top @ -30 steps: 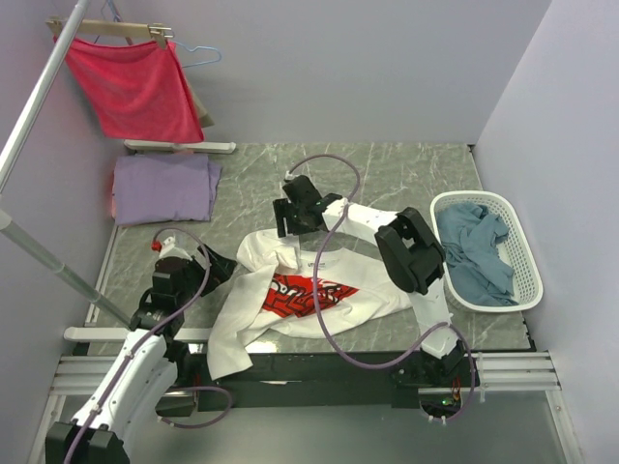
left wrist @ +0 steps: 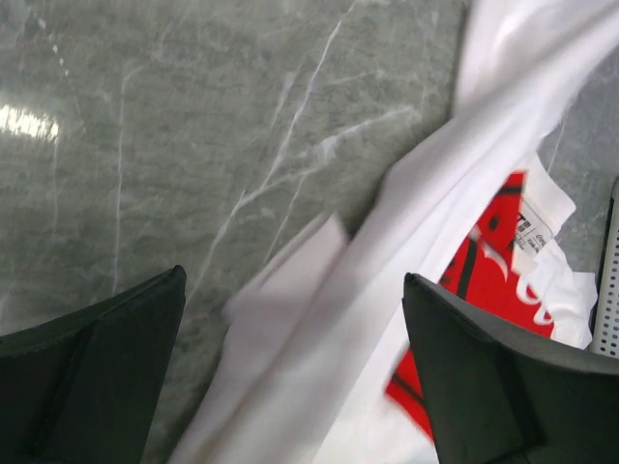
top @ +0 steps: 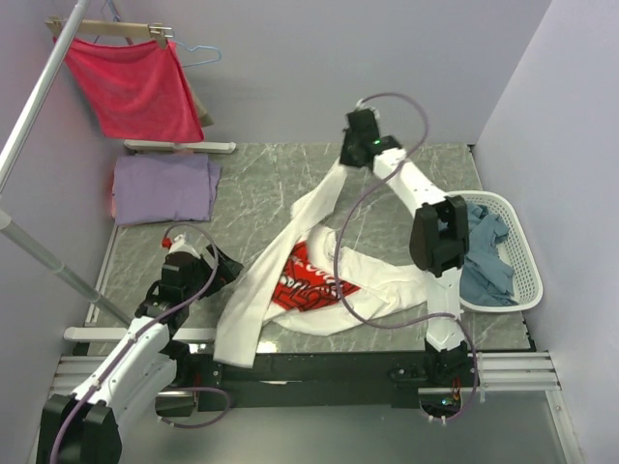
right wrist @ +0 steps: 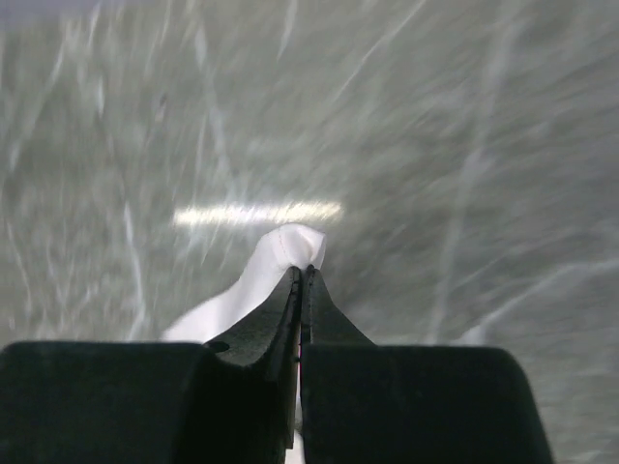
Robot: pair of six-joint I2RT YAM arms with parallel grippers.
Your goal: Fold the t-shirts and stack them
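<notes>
A white t-shirt [top: 380, 292] with a red print [top: 305, 288] lies on the marble table, one long strip of it stretched up toward the back. My right gripper [top: 348, 157] is at that strip's raised end, shut on the white fabric [right wrist: 271, 253], which pokes out between its fingertips. My left gripper [top: 224, 267] hangs just left of the shirt, open and empty; in the left wrist view the blurred strip runs below its fingers [left wrist: 87, 367].
A folded purple shirt [top: 164, 184] lies at the back left. A white basket [top: 522, 275] with blue-grey clothing [top: 479, 261] stands at the right. A pink garment [top: 131, 87] hangs on a rack at upper left.
My right gripper has shut and moved toward the back right, drawing the bunched white fabric out into a long strip. The left arm has barely moved.
</notes>
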